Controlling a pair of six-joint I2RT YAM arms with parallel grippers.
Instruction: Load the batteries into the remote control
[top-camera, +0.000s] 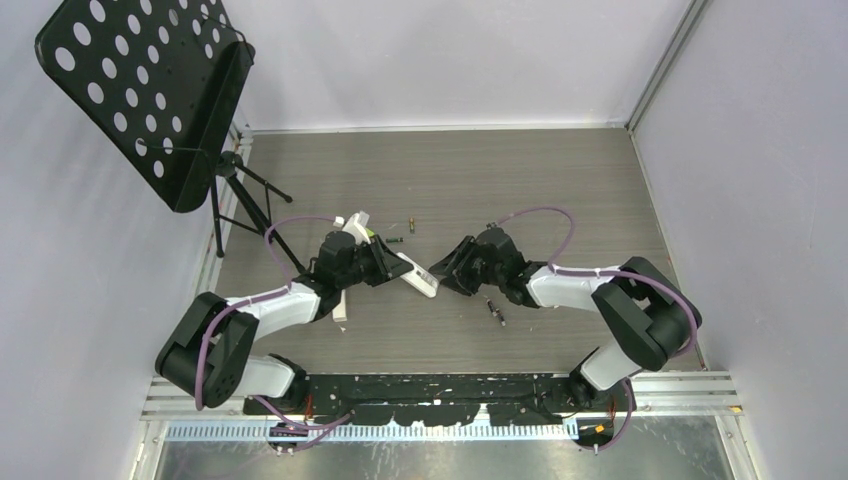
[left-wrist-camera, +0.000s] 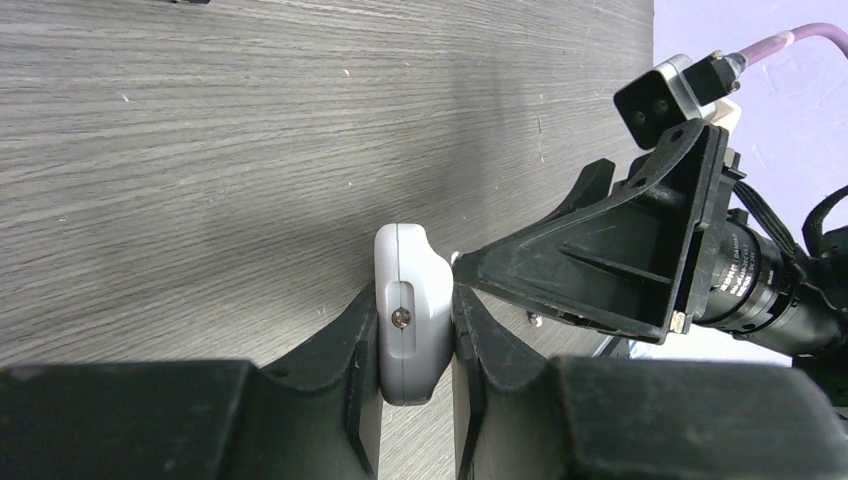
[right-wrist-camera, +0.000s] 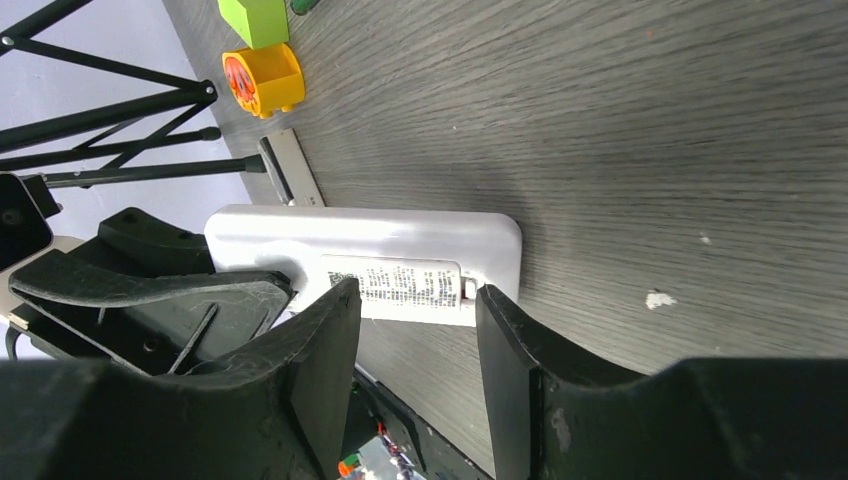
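My left gripper (top-camera: 398, 262) is shut on one end of the white remote (top-camera: 420, 279), which fills the gap between its fingers in the left wrist view (left-wrist-camera: 408, 300). My right gripper (top-camera: 440, 270) sits just beside the remote's far end, its fingers apart. In the right wrist view those fingers (right-wrist-camera: 320, 360) frame a panel on the remote (right-wrist-camera: 370, 232) bearing a printed label, with a small slot at its right end. Loose batteries lie on the floor board, one upright-looking brass one (top-camera: 412, 225), a dark one (top-camera: 394, 240), and some (top-camera: 495, 311) near the right arm.
A black music stand (top-camera: 150, 100) stands at the left. A white bar (top-camera: 340, 308) lies by the left arm. Green (right-wrist-camera: 252, 20) and yellow (right-wrist-camera: 262, 80) blocks show in the right wrist view. The back of the board is clear.
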